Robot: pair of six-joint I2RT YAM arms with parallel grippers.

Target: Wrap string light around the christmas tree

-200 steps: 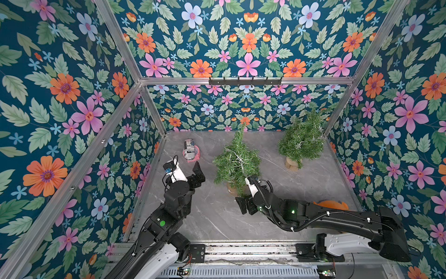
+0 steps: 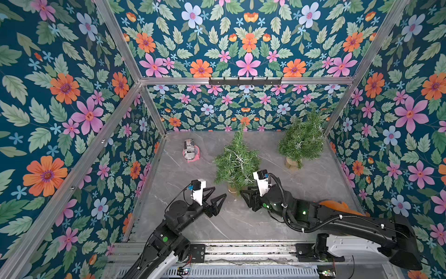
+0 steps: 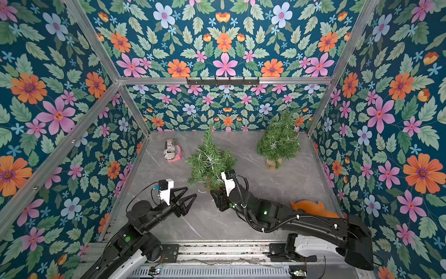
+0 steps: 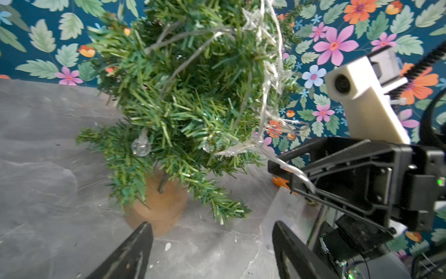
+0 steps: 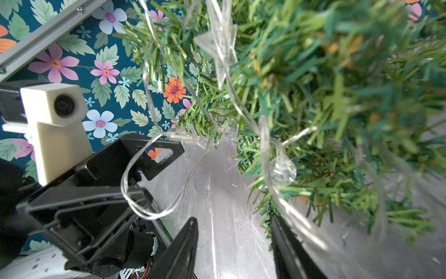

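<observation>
The middle christmas tree [image 2: 237,162] stands on a wooden base, with clear string light draped over it and a loose loop hanging by its side in the right wrist view. My left gripper [image 2: 215,204] is open at the tree's front left, nothing seen between its fingers. My right gripper [image 2: 247,197] is at the tree's front right, its fingers apart in its wrist view; a strand crosses its body in the left wrist view, and I cannot tell whether it is caught there.
A second tree [image 2: 302,139] stands at back right. A pink item with a silver cylinder [image 2: 189,149] lies at back left. An orange object [image 2: 334,204] is partly hidden behind the right arm. Bare floor surrounds the middle tree's front and left.
My left gripper has moved down and right, toward the front of the tree. My right gripper has shifted slightly right and toward the back.
</observation>
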